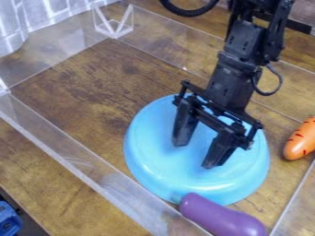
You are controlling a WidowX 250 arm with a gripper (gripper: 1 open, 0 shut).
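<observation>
A large light-blue upturned round bowl or lid (157, 159) lies on the wooden surface at centre right. My black gripper (201, 146) reaches down over it, its two fingers spread apart above or on the blue surface, with nothing visible between them. Whether the fingertips touch it is hard to tell.
An orange carrot (299, 138) lies at the right, a purple eggplant (222, 215) at the bottom right. Clear walls border the surface. A blue object (6, 223) is outside at lower left. The wooden surface at upper left (92, 92) is bare.
</observation>
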